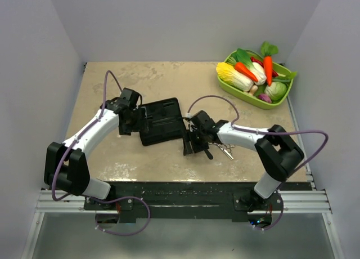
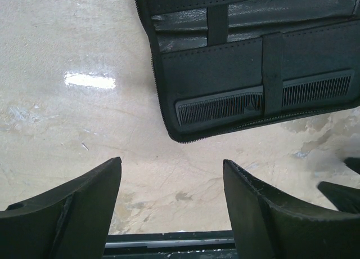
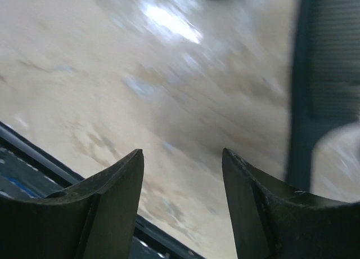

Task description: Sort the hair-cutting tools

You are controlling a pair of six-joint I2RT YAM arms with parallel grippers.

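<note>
An open black zippered case lies on the table, with combs tucked in its lower band in the left wrist view. My left gripper hangs over the case's left side, open, with nothing between its fingers. My right gripper is open, low over the table just right of the case, above a black comb with a handle, blurred in the right wrist view. Scissors lie partly hidden under the right arm.
A green basket of vegetables stands at the back right. The table is clear behind the case and at the front left.
</note>
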